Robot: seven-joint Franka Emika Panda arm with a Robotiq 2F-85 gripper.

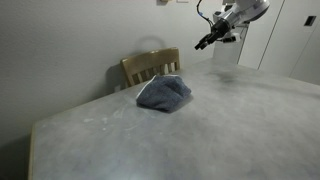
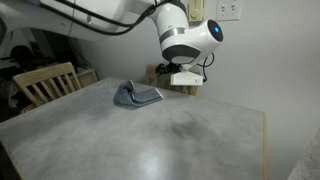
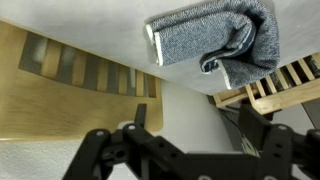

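Observation:
A grey-blue cloth (image 1: 164, 94) with a pale edge lies crumpled on the table (image 1: 110, 135), close to the far edge by a wooden chair. In the wrist view the cloth (image 3: 205, 32) appears at the top, partly folded over itself. My gripper (image 1: 201, 46) hangs in the air to the right of the cloth in exterior view 1, clear of it. Its two dark fingers (image 3: 142, 114) stand apart in the wrist view, with nothing held between them. In exterior view 2 the white arm (image 2: 186, 42) hides part of the chair behind it.
One wooden chair (image 1: 150, 66) stands at the table's edge behind the cloth. Another chair (image 2: 52, 84) is at the left in exterior view 2. Most of the tabletop (image 2: 150, 145) is bare. A wall (image 1: 80, 40) rises behind.

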